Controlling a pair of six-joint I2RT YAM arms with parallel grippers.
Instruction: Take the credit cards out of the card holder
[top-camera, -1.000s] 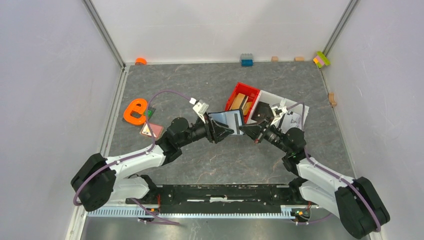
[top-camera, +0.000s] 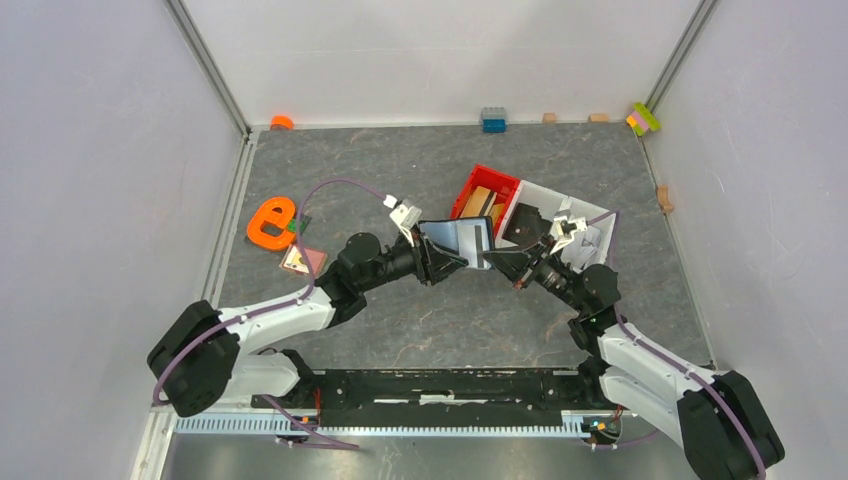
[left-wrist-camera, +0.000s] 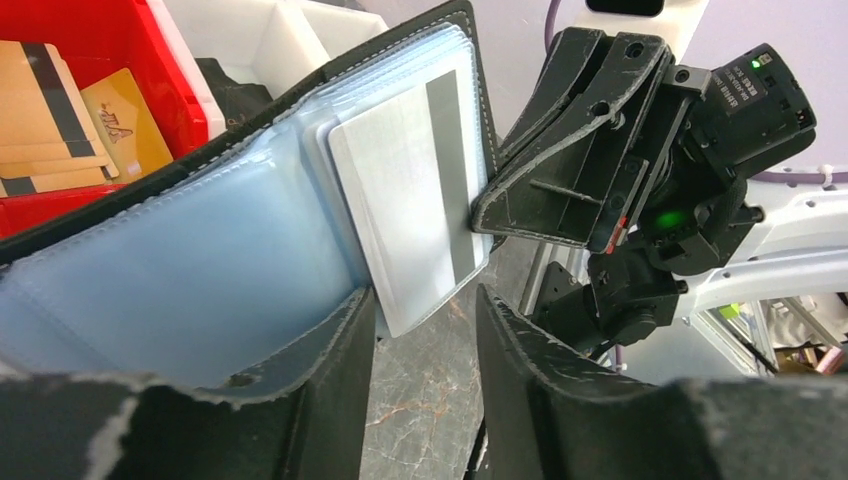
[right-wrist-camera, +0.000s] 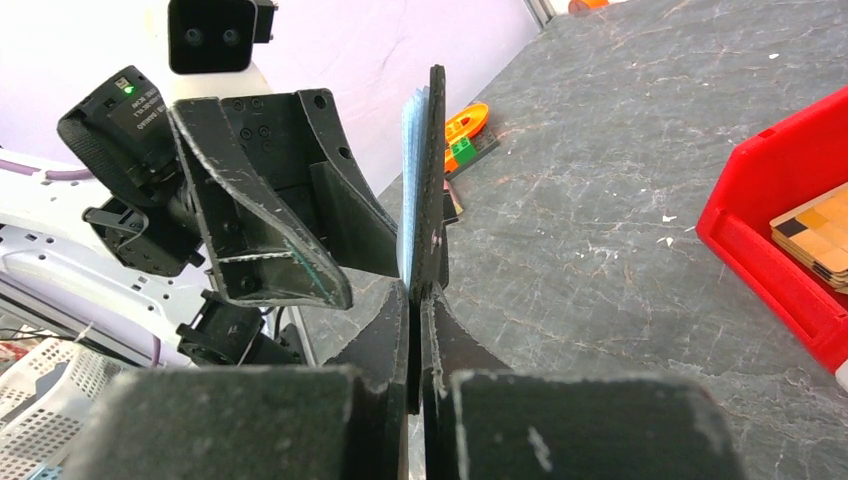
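Note:
The black card holder (top-camera: 455, 236) with clear blue sleeves is held up between my grippers, above the table in front of the red bin. In the left wrist view, a white card with a grey stripe (left-wrist-camera: 395, 195) sits in the right-hand sleeve. My left gripper is part open, its fingertips at the card's lower edge. My right gripper is shut on the holder's edge, which stands edge-on in the right wrist view.
A red bin (top-camera: 468, 183) with cards stands beside a white bin (top-camera: 600, 215) at back right. Orange toy pieces (top-camera: 269, 221) lie at left. The front middle of the grey table (top-camera: 450, 325) is clear.
Over the last second the holder and my right arm have shifted slightly to the right. My left gripper has moved only very slightly.

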